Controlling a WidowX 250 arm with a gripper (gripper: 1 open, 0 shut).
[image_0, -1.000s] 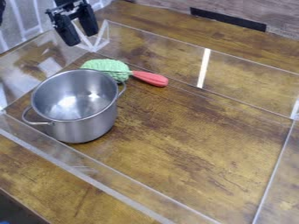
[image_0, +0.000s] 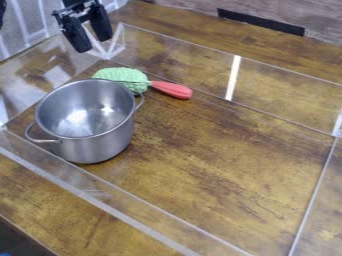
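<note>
My black gripper (image_0: 91, 30) hangs open at the upper left, above and behind a steel pot, with nothing between its fingers. The empty steel pot (image_0: 83, 116) stands upright with a loop handle on each side at the left of the table. Just behind it lies a pale green textured object (image_0: 118, 75), and a utensil with a red handle (image_0: 171, 89) lies across it, pointing right; its far end is hard to make out.
The wooden table (image_0: 227, 180) is clear across the middle and right. Clear low walls edge the area, with a white tape strip (image_0: 233, 77) at the back.
</note>
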